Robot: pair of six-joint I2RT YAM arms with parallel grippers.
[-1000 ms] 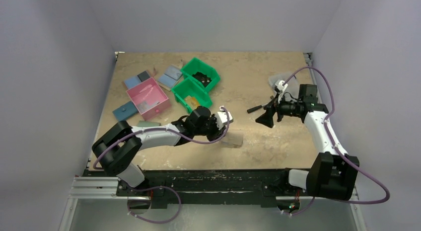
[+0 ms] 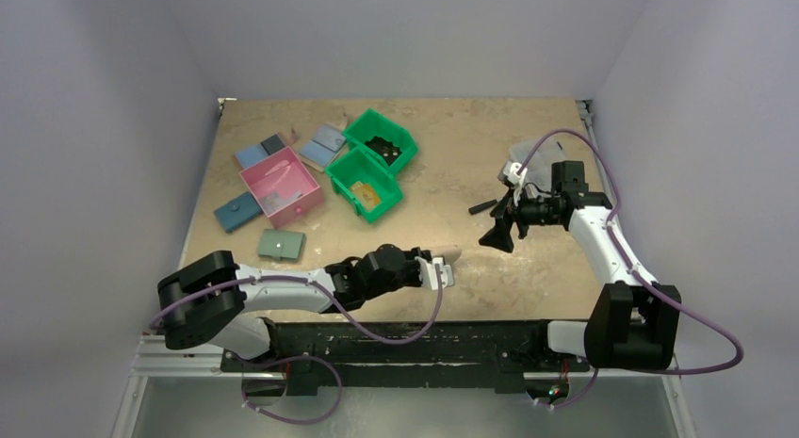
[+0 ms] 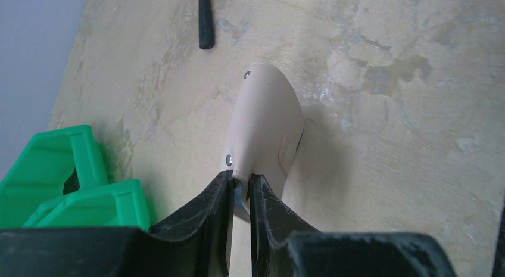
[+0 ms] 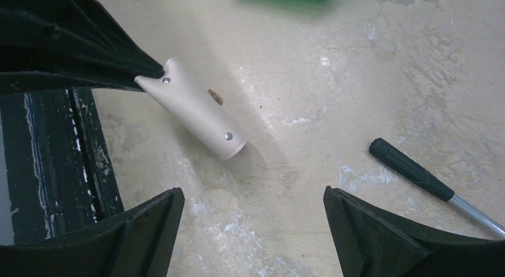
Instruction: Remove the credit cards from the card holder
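A pale beige card holder (image 3: 262, 116) with metal snaps is gripped at one end by my left gripper, whose fingers are shut on it; something bluish shows inside that end. The right wrist view shows the same holder (image 4: 196, 113) held over the table, left of centre. My right gripper is open and empty, apart from the holder; in the top view it hangs to the right of it.
A black-handled tool (image 4: 411, 170) lies near the right gripper. Green bins (image 2: 363, 188), a pink bin (image 2: 283, 202) and several flat wallets fill the table's left half. The dark front edge is close below the holder. The back middle is clear.
My left gripper has moved toward the front and right and now holds the card holder at its end. The right arm has shifted slightly left.
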